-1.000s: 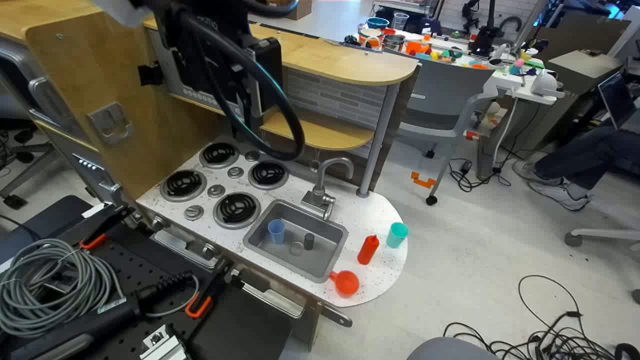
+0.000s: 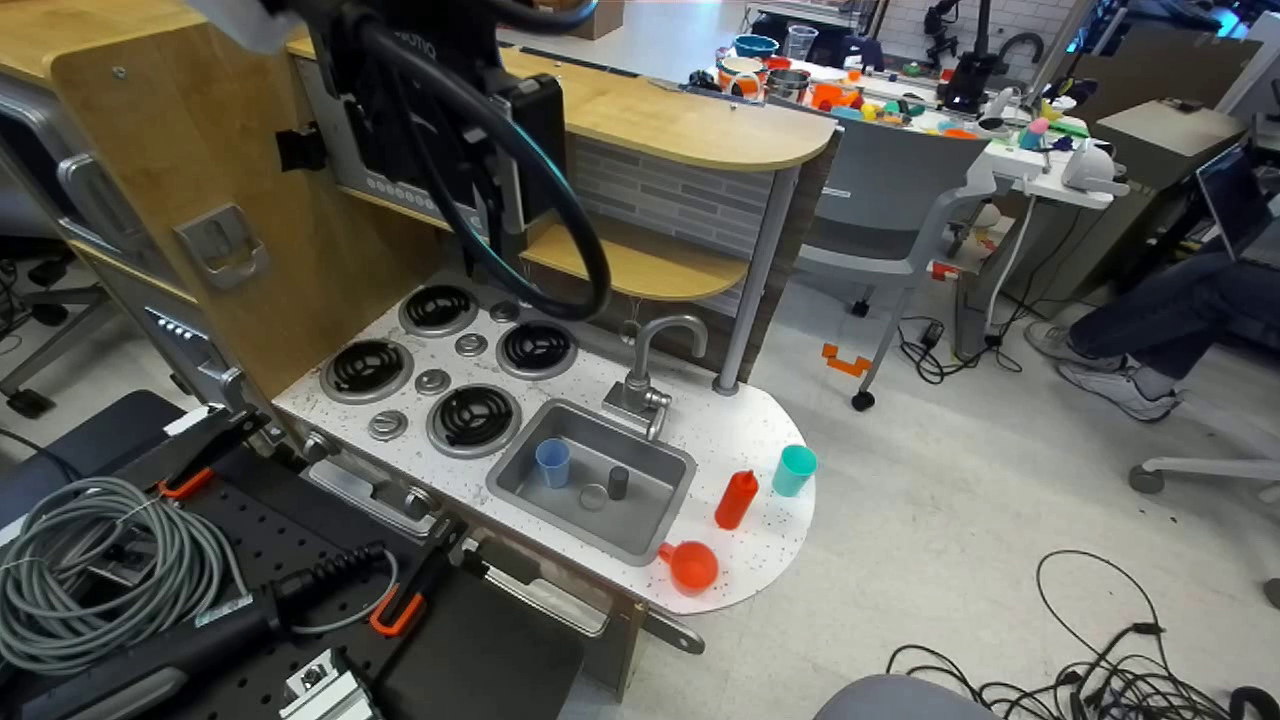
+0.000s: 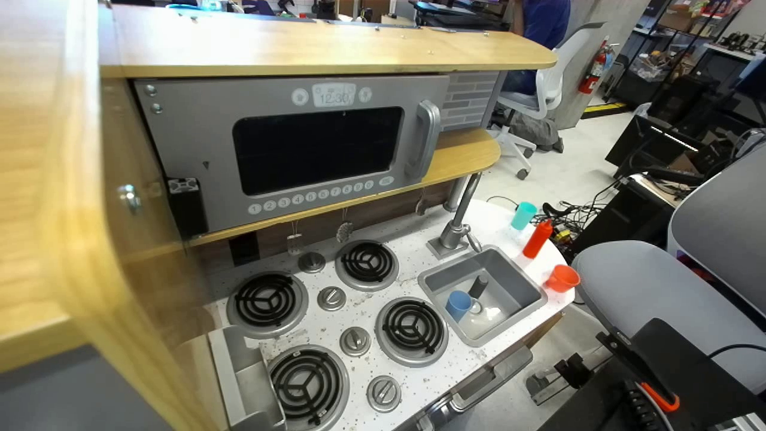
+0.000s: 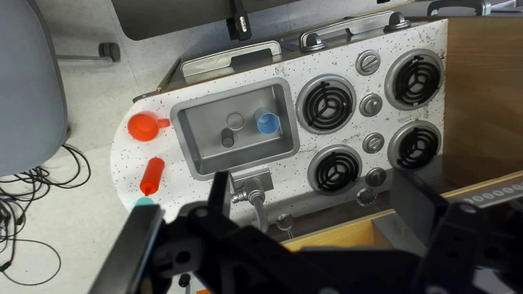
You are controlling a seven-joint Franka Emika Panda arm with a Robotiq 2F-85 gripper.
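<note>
My gripper stands open in the wrist view, its dark fingers wide apart above the toy kitchen and nothing between them. In the grey sink (image 4: pixel 235 166) are a blue cup (image 4: pixel 267 122) and a small dark cylinder (image 4: pixel 227 137). On the white counter beside the sink sit an orange-red cup with a handle (image 2: pixel 691 568), an upright red bottle (image 2: pixel 737 499) and a teal cup (image 2: pixel 793 469). The teal cup is mostly hidden behind a gripper part in the wrist view.
A faucet (image 2: pixel 648 378) rises behind the sink. Several burners (image 3: pixel 413 331) fill the counter's other side. A microwave (image 3: pixel 301 143) and wooden shelf (image 3: pixel 463 152) overhang the back. A wooden side panel (image 4: pixel 483 93) walls off the burner end.
</note>
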